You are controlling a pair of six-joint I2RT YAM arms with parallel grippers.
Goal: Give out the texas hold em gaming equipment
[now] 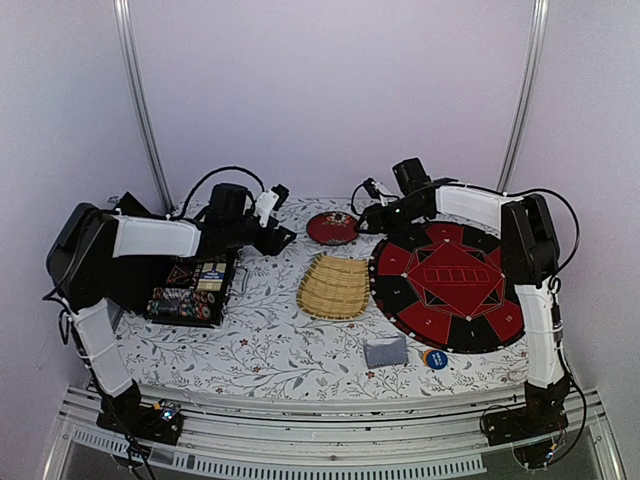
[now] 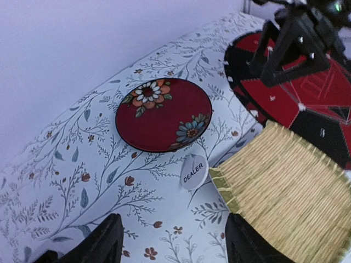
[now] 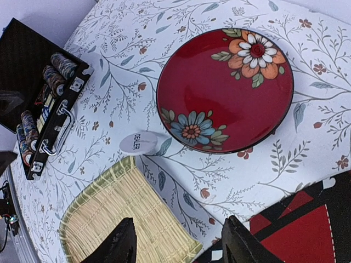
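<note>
A white disc marked DEALER lies on the table by the far corner of the woven tray. Beyond it is a round red flowered plate. My left gripper hovers left of the tray, its fingers parted around nothing. On the opposite side, my right gripper hangs by the plate's right side, open and empty. At the left stands a black case holding rolls of chips, partly hidden by the left arm.
A round black and red mat covers the right of the table. Near the front lie a grey card pack and a blue-and-white chip with orange showing along its left edge. Front left-centre table is clear.
</note>
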